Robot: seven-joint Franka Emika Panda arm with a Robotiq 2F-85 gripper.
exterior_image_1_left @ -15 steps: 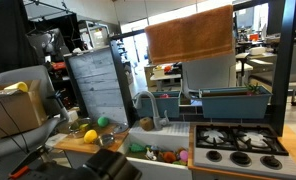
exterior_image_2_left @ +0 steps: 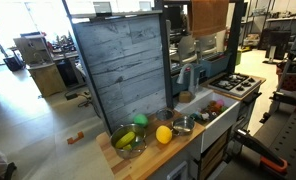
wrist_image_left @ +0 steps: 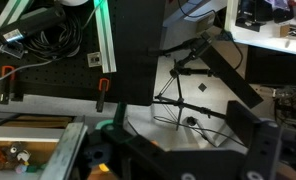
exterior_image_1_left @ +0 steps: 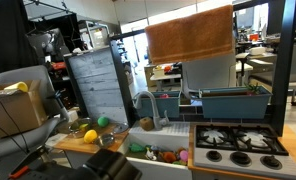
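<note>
In the wrist view my gripper is a pair of dark fingers at the lower middle and right, set well apart. Floor, a tripod and loose cables show in the gap between them. On the wooden counter (exterior_image_2_left: 176, 148) a metal bowl (exterior_image_2_left: 135, 152) holds green and yellow items. A yellow round item (exterior_image_2_left: 164, 134) rests to its right, near a metal pot (exterior_image_2_left: 185, 125). Several colourful items (exterior_image_1_left: 166, 155) lie in the white sink (exterior_image_1_left: 138, 150) below the faucet (exterior_image_1_left: 146, 103).
A stove (exterior_image_1_left: 240, 142) stands right of the sink, with a blue bin (exterior_image_1_left: 228, 106) behind it. An orange towel (exterior_image_1_left: 190, 36) hangs above. The grey panel (exterior_image_2_left: 125, 70) walls off the counter's back. Below the gripper are a dark cart surface (wrist_image_left: 58, 75) with cables and a tripod (wrist_image_left: 180, 100).
</note>
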